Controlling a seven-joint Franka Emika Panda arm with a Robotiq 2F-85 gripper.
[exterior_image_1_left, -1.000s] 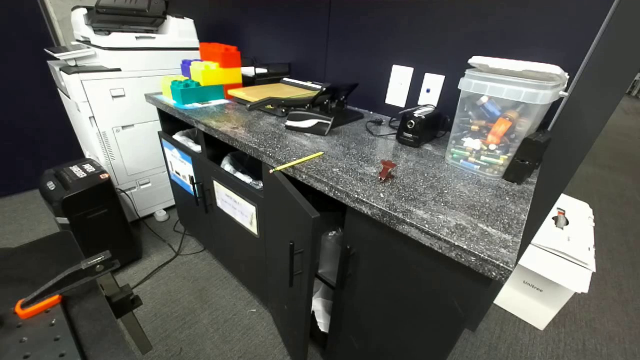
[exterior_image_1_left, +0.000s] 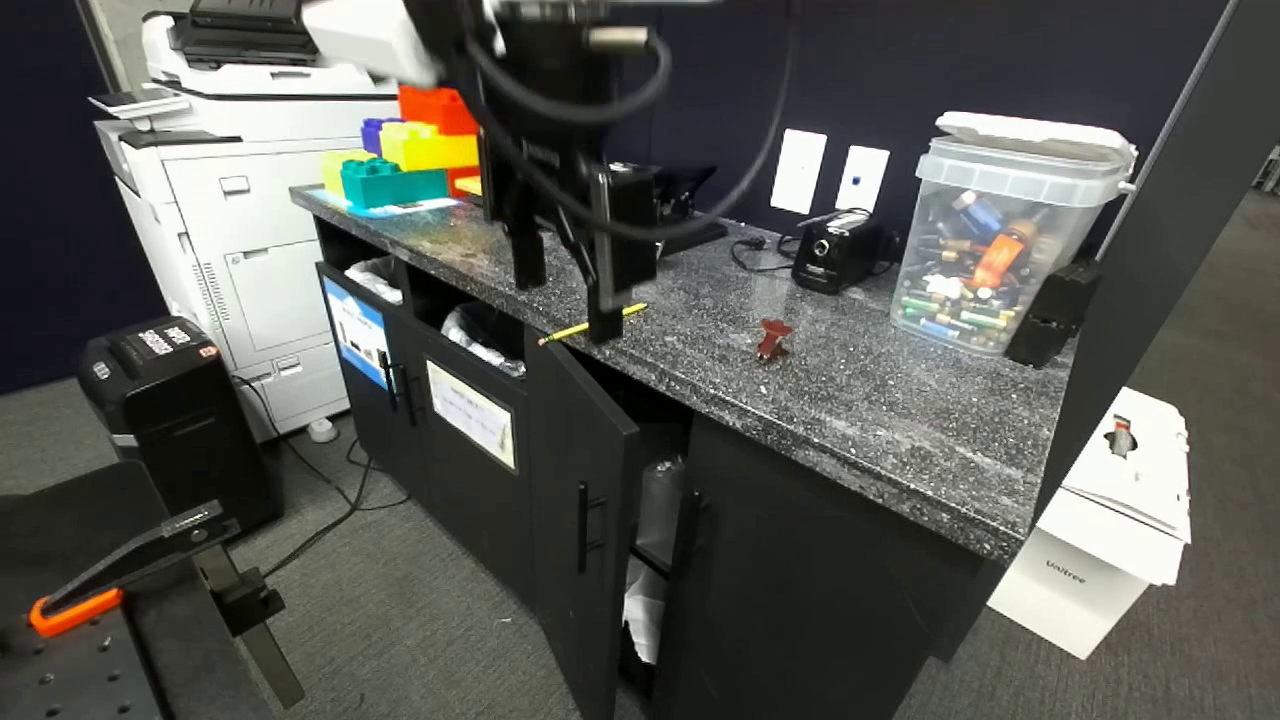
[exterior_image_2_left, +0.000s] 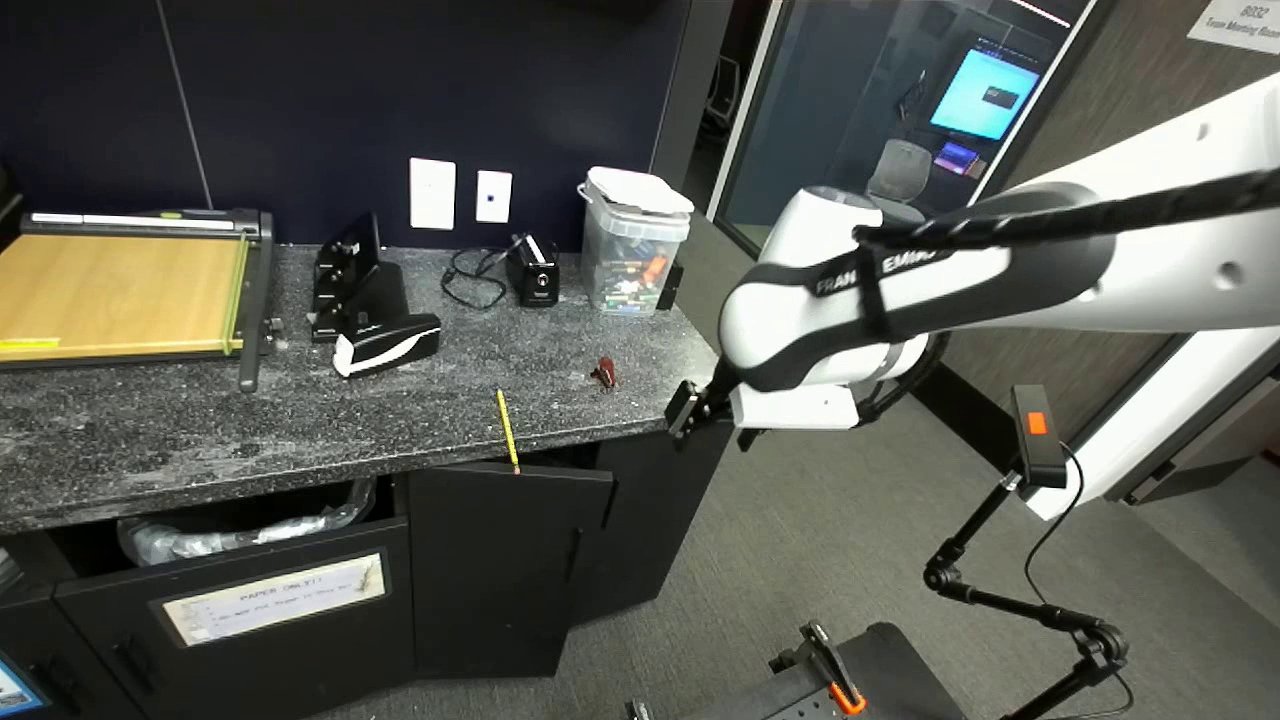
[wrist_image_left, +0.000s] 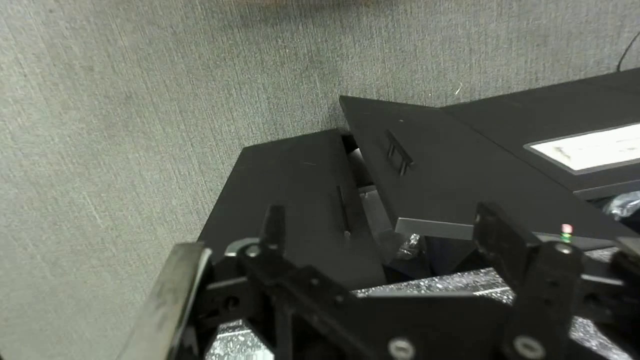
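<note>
My gripper (exterior_image_1_left: 566, 294) hangs in front of the counter, fingers apart with nothing between them. The wrist view shows the gripper with a wide gap, over the cabinet's front edge. A yellow pencil (exterior_image_2_left: 506, 422) lies on the counter, its eraser end past the front edge above the ajar cabinet door (exterior_image_2_left: 510, 564). That door (wrist_image_left: 438, 159) shows between and beyond the fingers from above. On the countertop sits a small reddish-brown clip (exterior_image_2_left: 606, 373), left of my gripper (exterior_image_2_left: 714, 422) in exterior view 2.
A clear bin of batteries (exterior_image_1_left: 1002, 246) stands at the counter's right end. A black sharpener (exterior_image_2_left: 533, 271), a stapler (exterior_image_2_left: 390, 346) and a paper cutter (exterior_image_2_left: 114, 282) occupy the back and left. Around the clip, the counter is bare.
The arm and gripper have come into exterior view 1 from above, now covering the stapler and most of the paper cutter. Pencil, clip and cabinet door look unmoved.
</note>
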